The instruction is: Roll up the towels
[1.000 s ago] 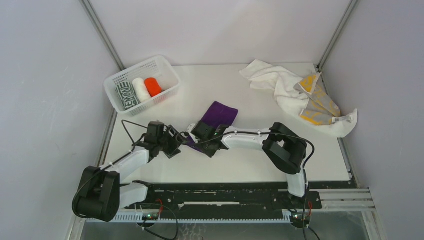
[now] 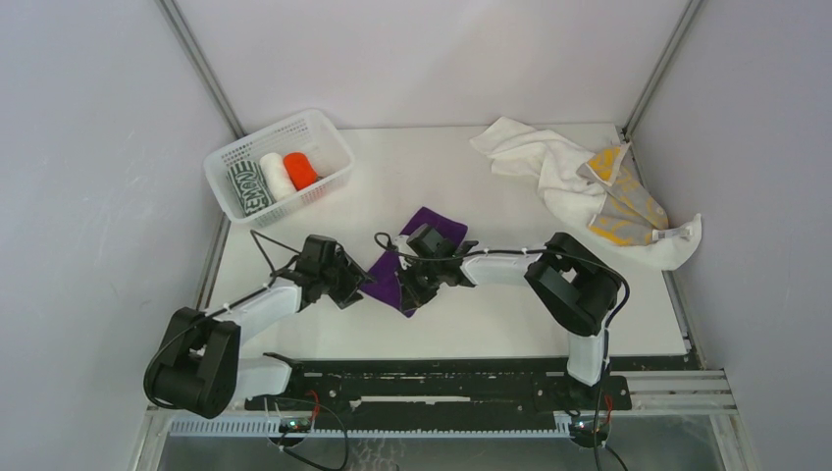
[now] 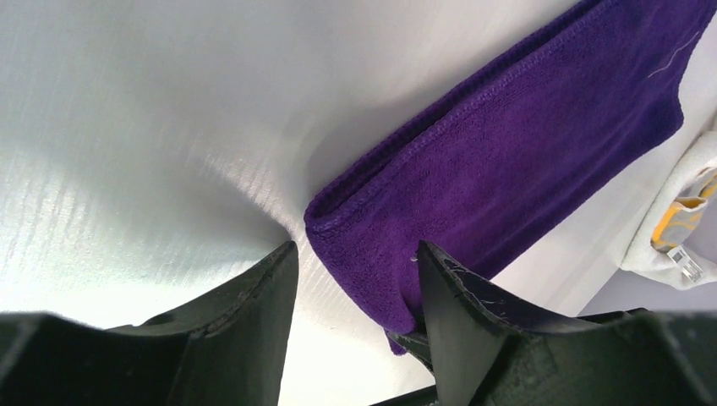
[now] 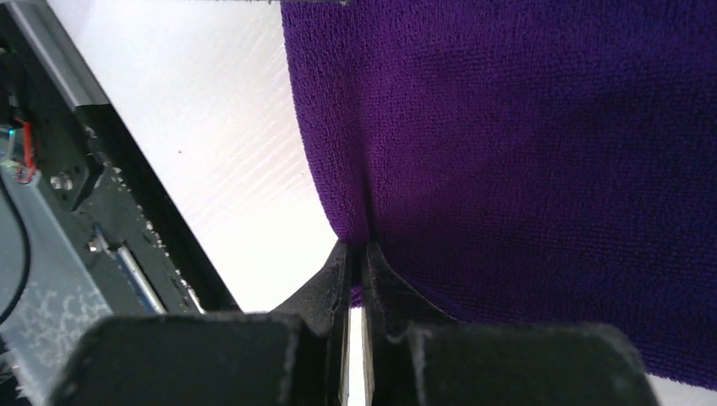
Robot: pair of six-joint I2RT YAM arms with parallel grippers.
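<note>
A purple towel (image 2: 443,222), folded into a long strip, lies slanted across the middle of the table. At its near left end, my left gripper stands part open, a folded corner of the towel showing between and just past its fingertips. Close to the towel's near edge is my right gripper. Its fingertips meet on the towel, and a crease in the purple cloth (image 4: 524,169) runs down to them. From above, the right arm covers the towel's middle.
Rolled towels, among them an orange roll (image 2: 300,171) and a white roll (image 2: 277,177), sit in a white basket (image 2: 329,140) at the back left. A loose white towel (image 2: 549,167) and a grey-yellow towel (image 2: 628,211) lie at the right. Back centre is clear.
My right gripper has moved to the right. The towel's far end has slid slightly toward the front. My left gripper has shifted a little to the right.
</note>
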